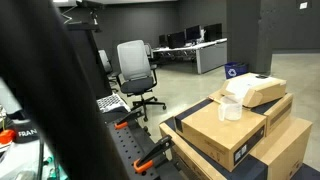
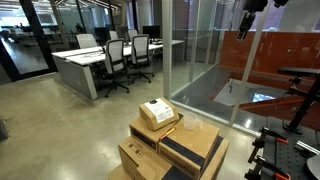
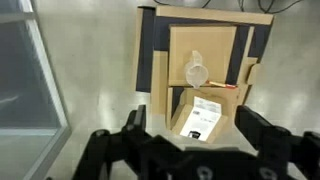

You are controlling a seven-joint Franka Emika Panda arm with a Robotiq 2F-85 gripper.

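Observation:
A clear plastic cup [image 3: 196, 73] stands on a cardboard box [image 3: 209, 45], seen from above in the wrist view. Close beside the cup lies a thin orange-red marker [image 3: 222, 85]. A smaller brown carton [image 3: 180, 121] with a white label [image 3: 203, 117] rests by the cup, nearer the bottom of the wrist view. My gripper is open, its fingers spread wide and well above the boxes, with nothing between them. In exterior view 1 the cup [image 1: 231, 106] sits in front of the small carton [image 1: 257, 90].
Stacked boxes [image 2: 151, 158] with dark tops fill the work area. A dark mounting frame [image 2: 290, 150] stands right of them in exterior view 2. Open floor [image 2: 70, 140] lies left of the stack; office chairs [image 2: 113, 58] and desks are farther back.

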